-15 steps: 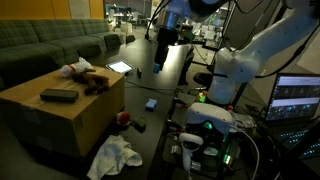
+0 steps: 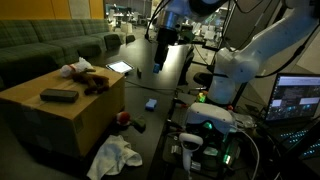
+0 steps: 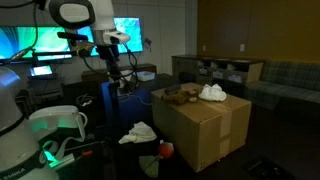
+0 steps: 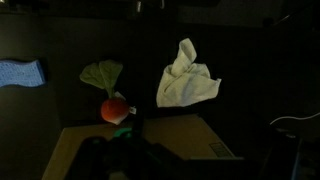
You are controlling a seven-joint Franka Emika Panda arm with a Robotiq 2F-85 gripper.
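Observation:
My gripper (image 2: 158,60) hangs high above the dark table, left of the robot base; its fingers are too dark to judge. A crumpled white cloth (image 4: 187,78) lies on the tabletop below. Left of it in the wrist view, a round red object (image 4: 115,109) touches or nearly touches a green leafy-looking piece (image 4: 101,75). Farther left is a blue sponge-like block (image 4: 20,73). A cardboard box (image 3: 215,135) stands beside these things, carrying a brown object (image 3: 182,96), a white crumpled item (image 3: 212,92) and a dark oblong case (image 2: 59,96).
The robot base, with cables and equipment around it, stands at the right in exterior view 1, near an open laptop (image 2: 293,102). Bare dark surface surrounds the cloth. The tall box is an obstacle beside the small objects.

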